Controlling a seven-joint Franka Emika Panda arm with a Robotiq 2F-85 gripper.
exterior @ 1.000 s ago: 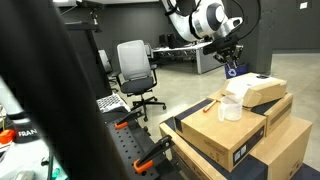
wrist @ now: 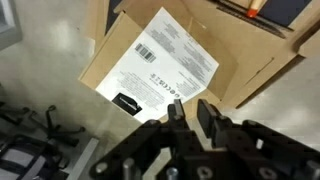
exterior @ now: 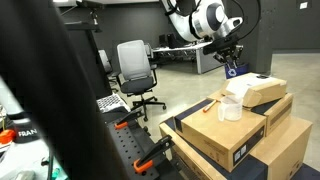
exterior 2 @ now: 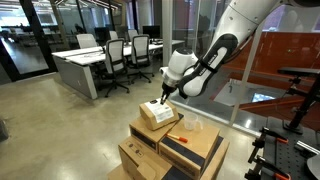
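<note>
In the wrist view my gripper is open, its two dark fingers apart with nothing between them. Beyond the fingers lies a cardboard box (wrist: 228, 55) carrying a large white printed label (wrist: 160, 65) with a barcode; I cannot tell how far off it is. A translucent container (exterior: 231, 107) stands on top of a brown box in exterior view 1. To its left lies a thin orange object (exterior: 209, 105), which also shows in exterior view 2 as an orange stick (exterior 2: 177, 138).
A smaller, pale-topped box (exterior: 262, 92) sits behind the container, on the stacked cardboard boxes (exterior: 222, 128). A white robot arm is above the boxes. Office chairs (exterior: 135, 70) stand farther back, with open floor (exterior 2: 65, 125) beside the boxes.
</note>
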